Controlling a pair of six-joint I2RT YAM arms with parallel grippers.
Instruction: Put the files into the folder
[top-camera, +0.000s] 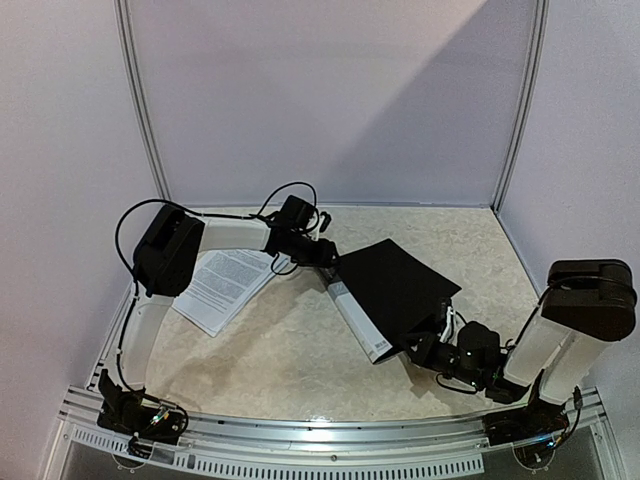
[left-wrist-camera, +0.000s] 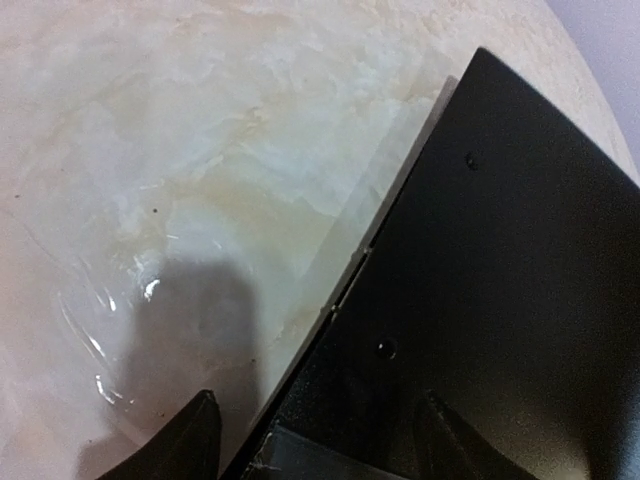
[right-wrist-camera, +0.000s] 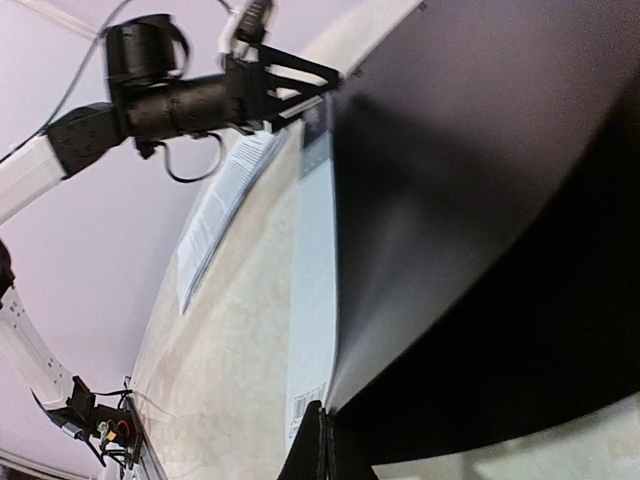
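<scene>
A black folder (top-camera: 385, 290) with a pale spine strip (top-camera: 355, 315) lies right of centre. My right gripper is shut at its near corner, where the cover's edge is raised in the right wrist view; whether the edge is between the fingers is unclear. My left gripper (top-camera: 325, 260) is at the folder's upper-left corner. In the left wrist view its fingers (left-wrist-camera: 200, 445) stand apart over the dark edge, with no held thing visible between them. The printed papers (top-camera: 220, 290) lie on the left, partly under the left arm.
Pale walls enclose the table (top-camera: 270, 370) at the back and sides, with a metal rail along the front. Bare table shows at the front middle and behind the folder.
</scene>
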